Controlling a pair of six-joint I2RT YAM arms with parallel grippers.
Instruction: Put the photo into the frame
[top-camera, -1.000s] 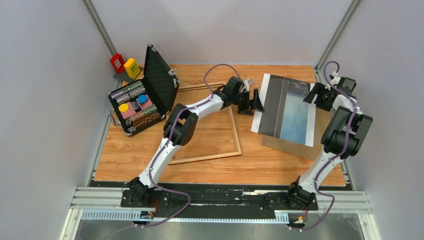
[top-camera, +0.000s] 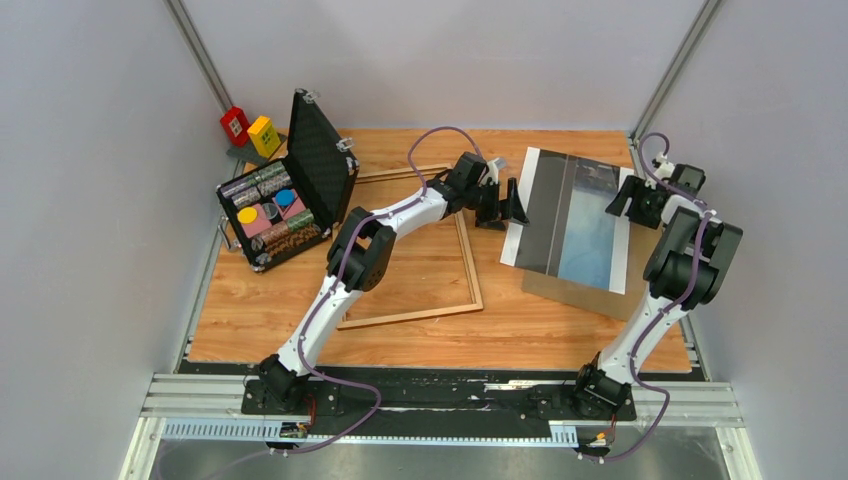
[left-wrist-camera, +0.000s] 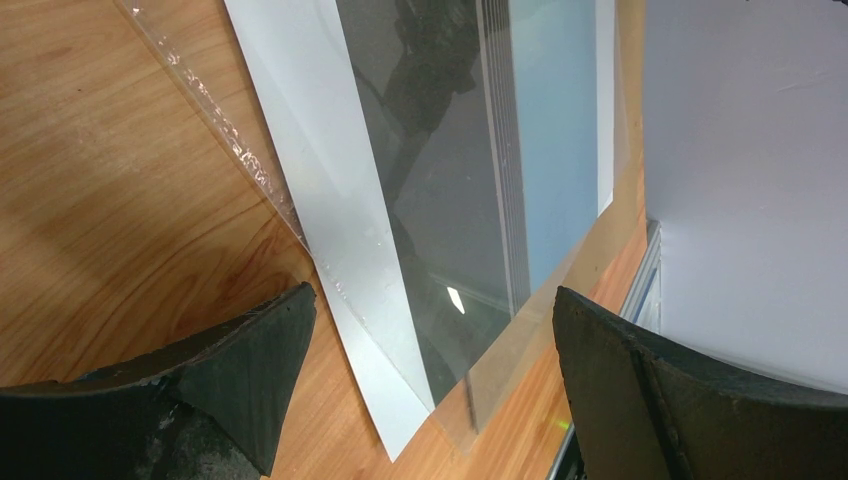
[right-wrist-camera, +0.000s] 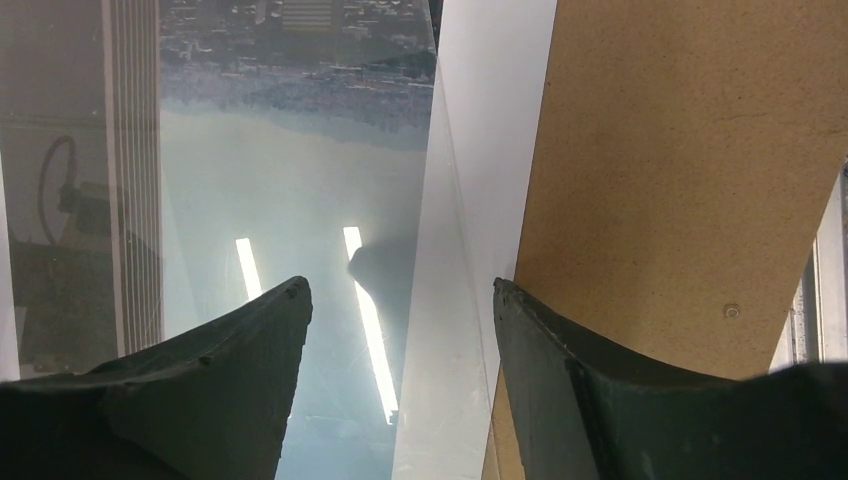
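Observation:
The photo (top-camera: 590, 235), dark and pale blue with white borders, lies on a brown backing board (top-camera: 560, 290), with a clear sheet over it in the wrist views. My left gripper is open at the photo's left edge, nothing between its fingertips. My right gripper hovers over the photo's right white border, fingers apart. The empty wooden frame (top-camera: 410, 315) lies left of the photo, partly under my left arm.
An open black case (top-camera: 318, 160) sits at the left, with red (top-camera: 234, 125) and yellow (top-camera: 264, 136) blocks behind it. Bare table shows along the front.
My right arm has shifted slightly left and toward the front over the photo's right edge. The left arm looks unchanged.

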